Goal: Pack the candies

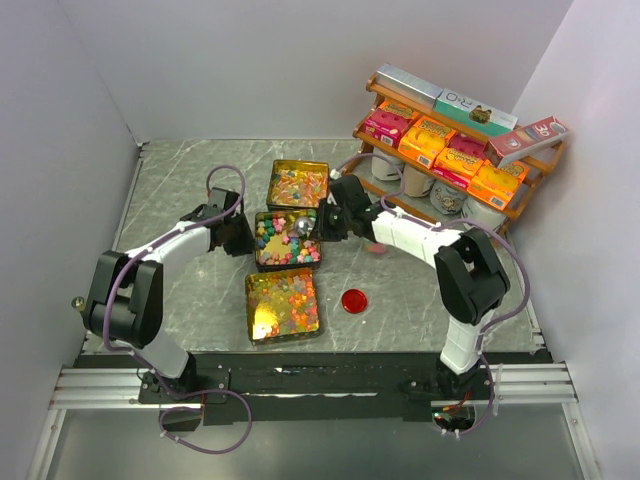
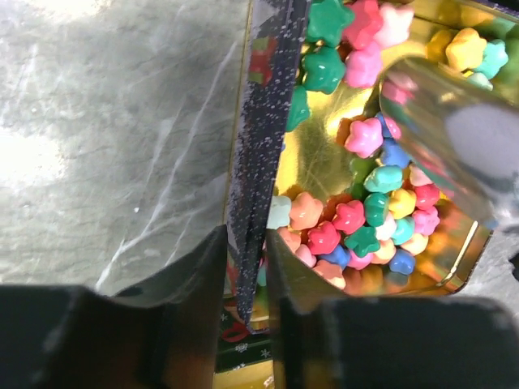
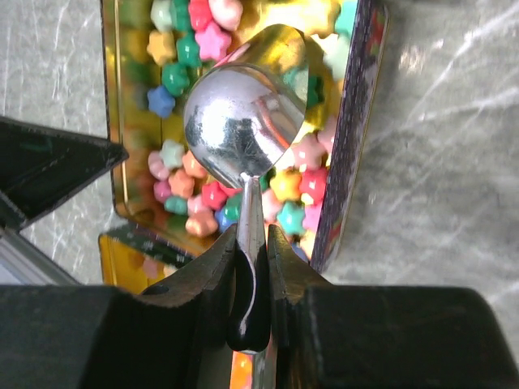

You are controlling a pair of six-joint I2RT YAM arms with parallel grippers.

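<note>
A square gold-lined tray [image 1: 288,263] with dark walls holds star-shaped candies [image 2: 381,207] of many colours. My left gripper straddles its left wall [image 2: 263,121], with the wall filling the gap between the fingers. In the right wrist view, the thin handle of a shiny metal scoop [image 3: 235,126] is clamped in my right gripper. The scoop's bowl hangs over the candies with its rounded back toward the camera, so its contents are hidden. Part of the scoop's side [image 2: 462,130] shows in the left wrist view.
Another gold tray [image 1: 270,310] with candies lies in front, and one with orange pieces [image 1: 298,185] sits behind. To the right are a red lid [image 1: 354,300] and a small pinkish item [image 1: 376,248]. A wooden rack [image 1: 405,155] with boxes occupies the back right.
</note>
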